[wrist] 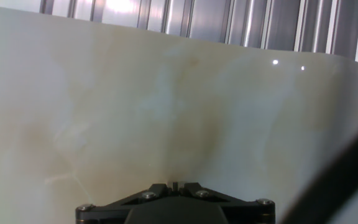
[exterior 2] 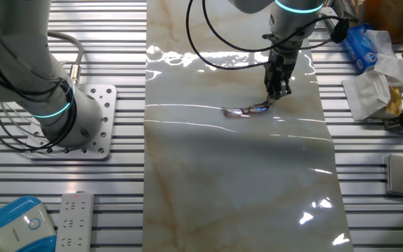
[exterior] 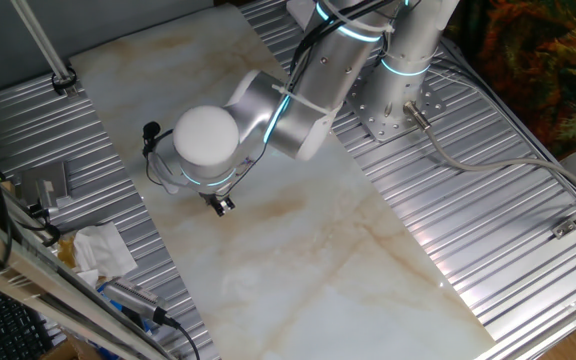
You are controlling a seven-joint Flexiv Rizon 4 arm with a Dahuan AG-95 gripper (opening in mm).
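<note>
My gripper (exterior 2: 278, 94) points down over the marbled, glossy board (exterior 2: 236, 196), close to its surface. At the bottom of the wrist view, the black fingertips (wrist: 168, 185) meet with nothing thick between them, so the gripper is nearly shut. From one exterior side, the gripper (exterior: 224, 206) shows small and dark below the white arm head. A thin pair of glasses, dark with a bluish glint, hangs from the fingertips above the board. No separate object shows on the board in the wrist view.
Beyond the board's edge lie white papers (exterior 2: 369, 94) and a blue packet (exterior 2: 361, 47) on the ribbed metal table (exterior 2: 128, 175). A power strip (exterior 2: 74, 222) is near the arm base (exterior 2: 107, 105). Most of the board is clear. Loose cables (exterior 2: 215, 64) hang by the arm.
</note>
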